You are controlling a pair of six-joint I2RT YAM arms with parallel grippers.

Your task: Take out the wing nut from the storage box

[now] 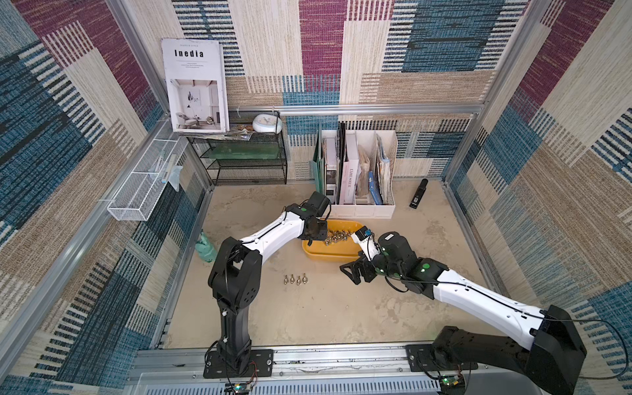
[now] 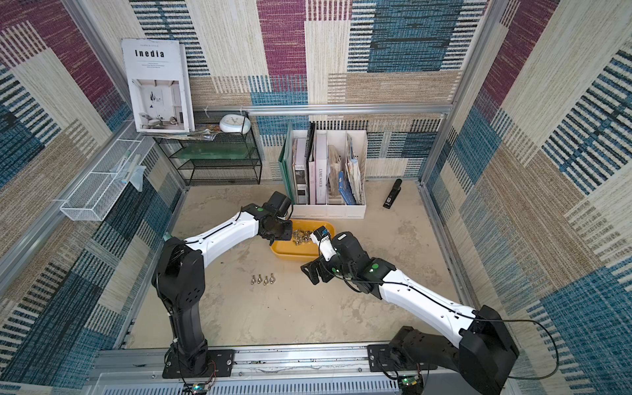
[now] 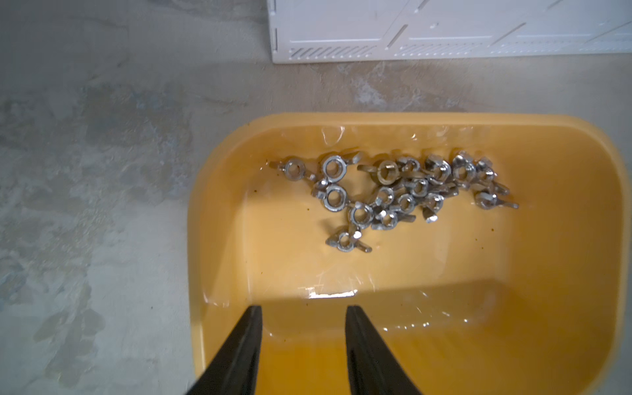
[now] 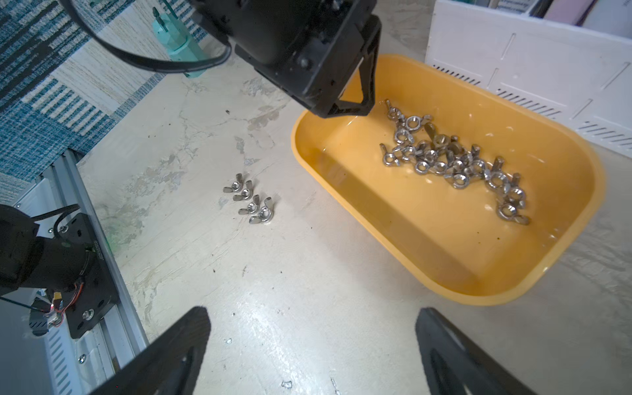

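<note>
Several silver wing nuts (image 3: 387,218) lie loosely clustered toward the back of the yellow storage box (image 3: 208,223). Above the box's left part hangs my left gripper, its fingers apart and the gap between them empty; the nuts appear farther off than its tips in the left wrist view. Outside the box, several wing nuts (image 4: 253,202) stand in a short row on the table, left of the box's front. My right gripper is open and empty over the table by the box's front right side.
A white file holder (image 1: 358,210) with folders stands directly behind the box. A black device (image 1: 418,193) lies at the back right and a green bottle (image 1: 205,247) at the left. The front of the table (image 1: 342,316) is bare.
</note>
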